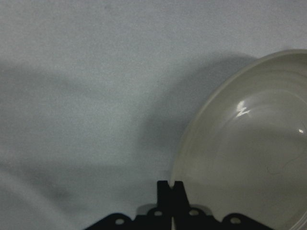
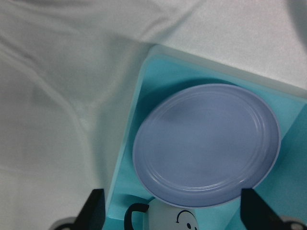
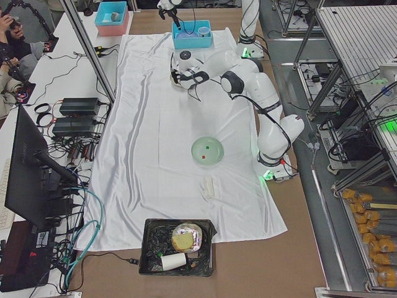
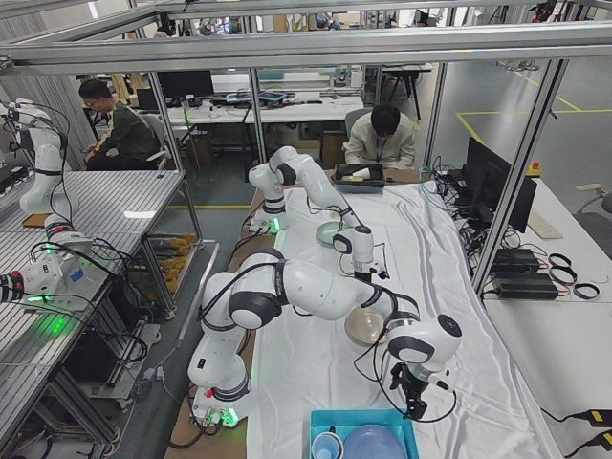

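Observation:
A beige bowl (image 4: 365,325) rests on the white cloth. In the left wrist view my left gripper is shut on the rim of that bowl (image 1: 240,143), with the rim pinched between its fingertips. My right gripper is open above a blue bin (image 2: 158,72), which holds a blue plate (image 2: 206,139) and a white mug (image 2: 168,218) with a face and a dark handle.
A green plate (image 3: 207,155) with small coloured pieces and a pale strip (image 3: 209,187) lie on the cloth. A black tray (image 3: 149,248) with foil and food sits at one end. The cloth's middle is mostly clear.

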